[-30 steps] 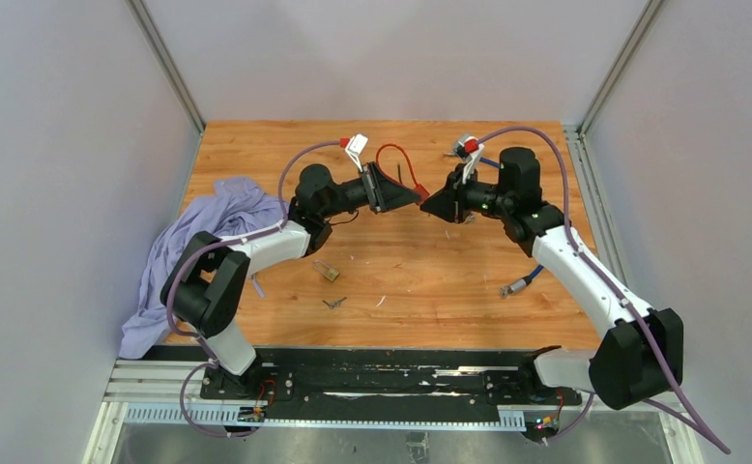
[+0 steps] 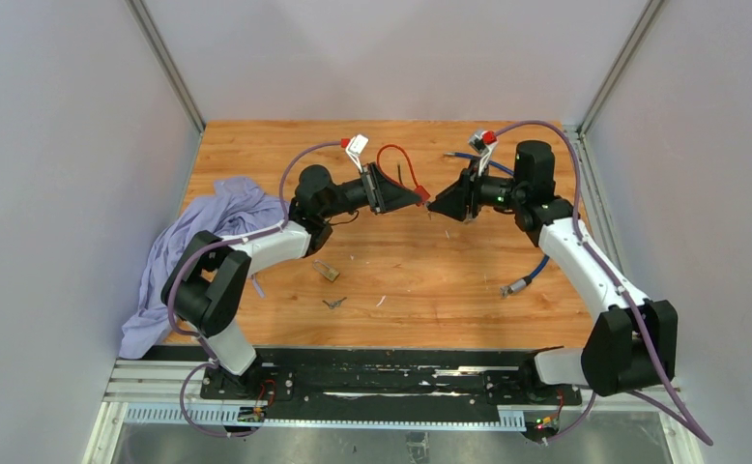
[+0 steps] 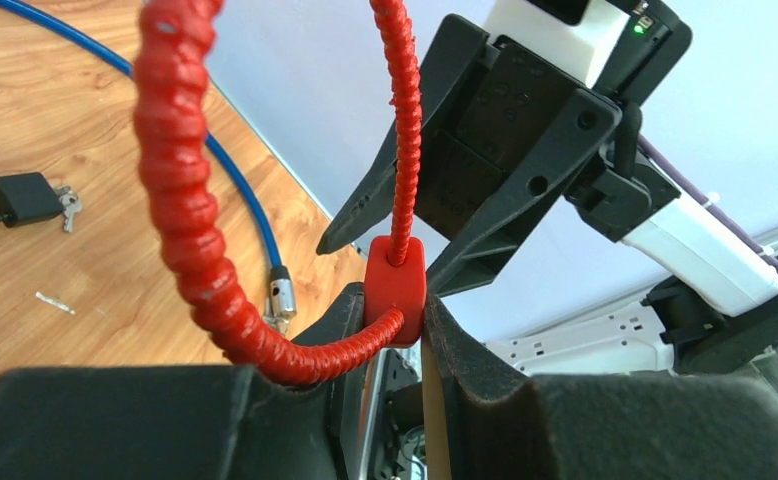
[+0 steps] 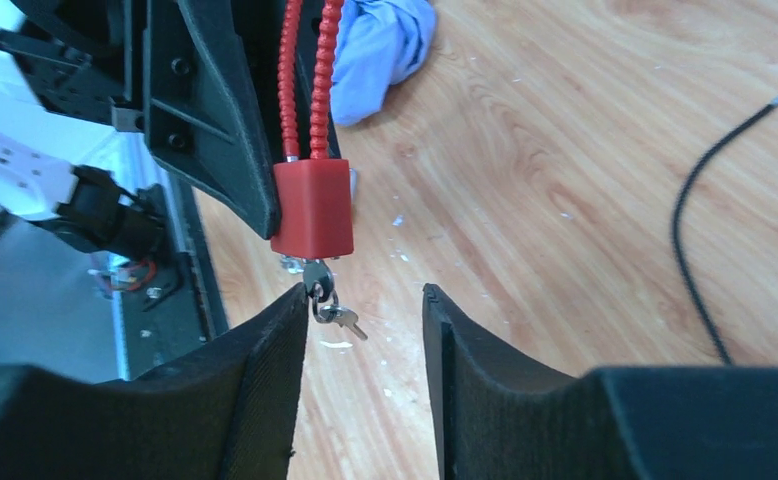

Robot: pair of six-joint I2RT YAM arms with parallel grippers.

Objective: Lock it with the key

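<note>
My left gripper is shut on the red lock body [image 3: 393, 270], which has a red braided cable looping up from it [image 3: 405, 130]. A silver key [image 4: 320, 290] sticks out from the bottom of that lock, with a second small key piece hanging from it. My right gripper stands open just beside the key, one fingertip close to it and nothing clearly held between the fingers. In the top view the two grippers face each other over the middle of the board.
A brass padlock [image 2: 328, 274] and loose keys [image 2: 334, 304] lie toward the front. A blue cable lock [image 2: 515, 287] lies at the right, a black cable [image 4: 705, 170] behind, and a lilac cloth [image 2: 179, 251] covers the left. The front middle is mostly clear.
My right gripper has backed a little to the right, away from the lock, and its arm has shifted slightly. The left gripper and red lock have stayed in place.
</note>
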